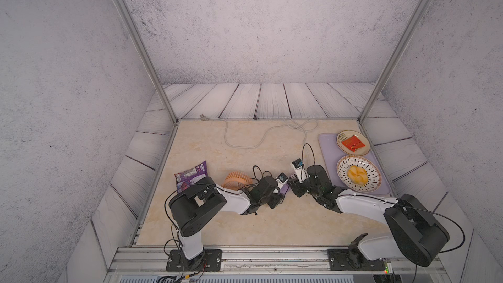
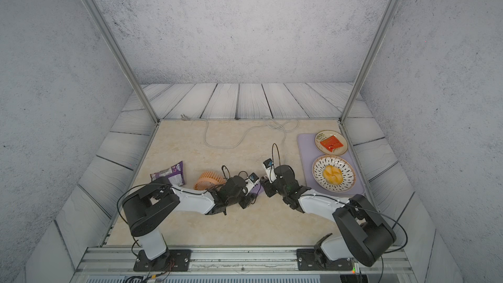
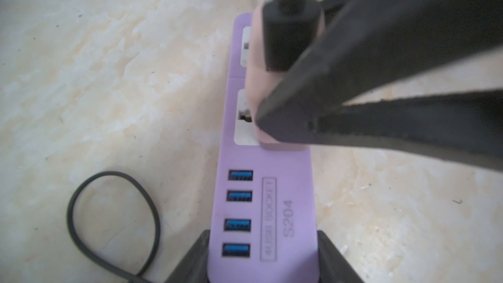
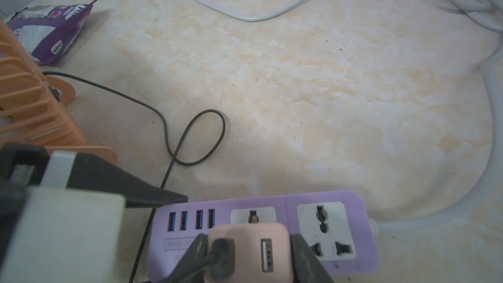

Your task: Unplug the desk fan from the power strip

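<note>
The purple power strip (image 3: 264,178) lies on the table, its USB end between the fingers of my left gripper, which is shut on it. A pink adapter (image 4: 262,246) sits over the strip's nearer socket, and my right gripper is shut on its two sides. A black plug (image 3: 290,34) stays pushed into the adapter, beside an empty USB port. Whether the adapter's pins are inside the socket cannot be told. The far socket (image 4: 324,230) is bare. Orange and slatted, the desk fan (image 4: 31,99) stands at the left with its thin black cable (image 4: 138,99).
The strip's thick white cord (image 1: 262,139) winds along the back of the table. A purple snack bag lies at the left. On the right, a lilac tray (image 1: 328,152) carries two plates with food. Bare table lies between the cord and the arms.
</note>
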